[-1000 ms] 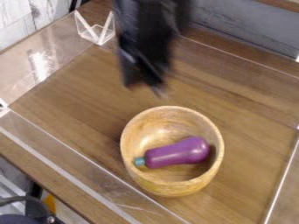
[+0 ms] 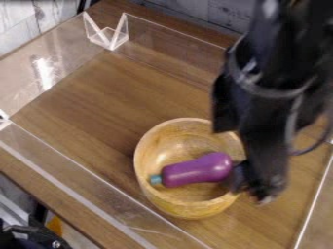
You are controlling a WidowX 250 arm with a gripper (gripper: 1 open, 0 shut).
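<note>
A wooden bowl [image 2: 169, 146] sits at the lower middle of the table, holding a purple eggplant-shaped toy [image 2: 196, 170] with a teal tip. The dark gripper [image 2: 247, 180] is blurred over the bowl's right side, its lower end beside the toy's right end and partly hiding the bowl's rim. Whether its fingers are open or shut on anything cannot be made out.
The wooden table [image 2: 97, 97] is clear to the left of and behind the bowl. Clear walls [image 2: 39, 73] edge it, with an angled clear piece at the back left corner.
The gripper has swung from the upper middle rightward and down to the bowl. The bowl and toy look unmoved.
</note>
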